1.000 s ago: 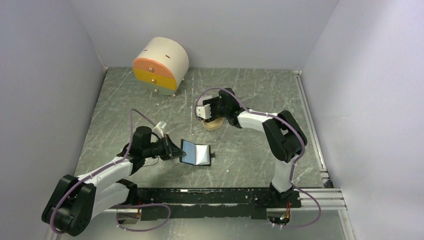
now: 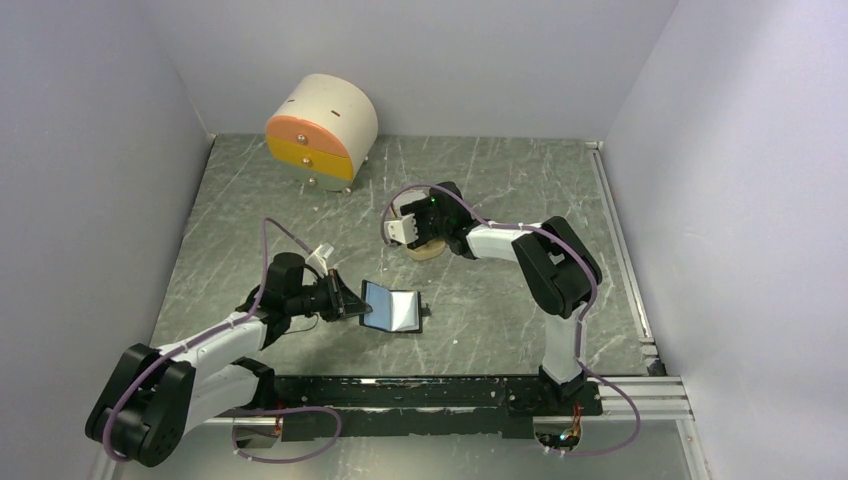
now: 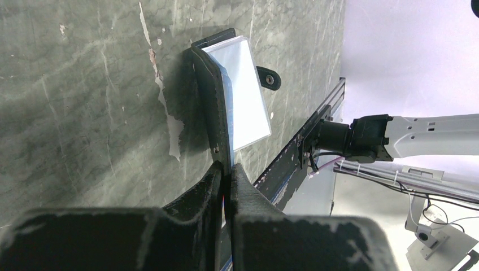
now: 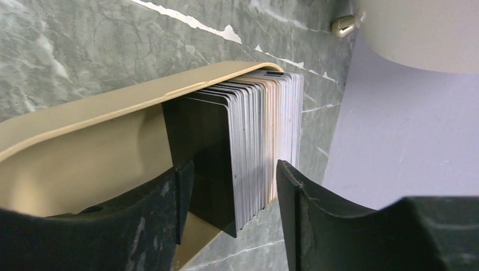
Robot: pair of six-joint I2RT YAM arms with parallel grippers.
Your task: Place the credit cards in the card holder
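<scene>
The card holder (image 2: 404, 312) lies opened on the table, its black cover (image 3: 210, 107) raised and its clear sleeves (image 3: 243, 90) spread to the side. My left gripper is shut on the edge of that cover. A thick stack of credit cards (image 4: 248, 135) stands on edge in a beige oval tray (image 4: 85, 116), a black card at its near face. Around the stack, in the right wrist view, the fingers of my right gripper are apart, one on each side. From above, the right arm hides most of the cards.
A rounded cabinet (image 2: 335, 115) with orange and yellow drawer fronts stands at the back left. Bare tabletop (image 2: 500, 310) lies right of the holder. A snap tab (image 3: 269, 78) sticks out from the holder's side.
My right gripper has shifted slightly to the left over the tray. The left arm and the card holder look almost unmoved.
</scene>
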